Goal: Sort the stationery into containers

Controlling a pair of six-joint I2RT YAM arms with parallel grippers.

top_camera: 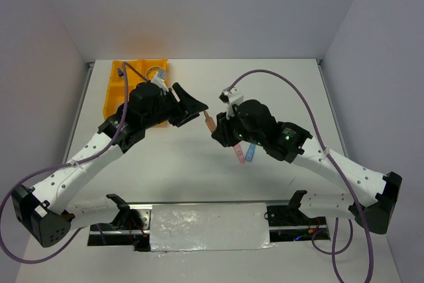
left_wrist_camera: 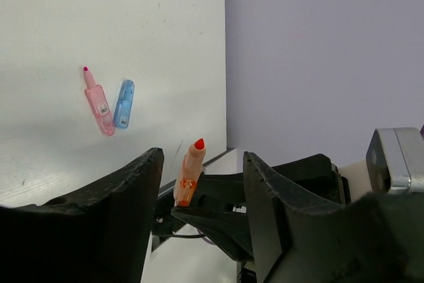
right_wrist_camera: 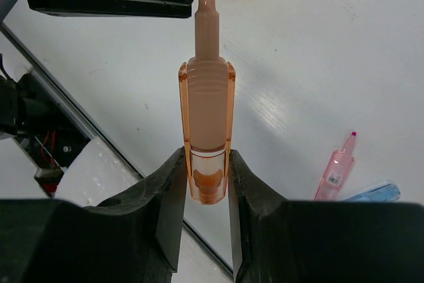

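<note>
My right gripper is shut on the orange marker [right_wrist_camera: 207, 107], which stands uncapped with its red tip exposed. In the top view the marker points up and left, toward my left gripper [top_camera: 203, 111]. The left gripper's fingers [left_wrist_camera: 151, 177] are spread apart; between them, in the left wrist view, shows the marker's tip end [left_wrist_camera: 192, 164], and I see nothing held there. On the table lie a pink marker [top_camera: 239, 153], also uncapped with a pink tip, and a blue marker [top_camera: 250, 153] beside it.
An orange divided organizer [top_camera: 108, 103] stands at the back left, partly covered by my left arm; a tape roll [top_camera: 152, 71] and other small items sit in it. The white table is clear at the back right and front middle. Both arms are close together at the centre.
</note>
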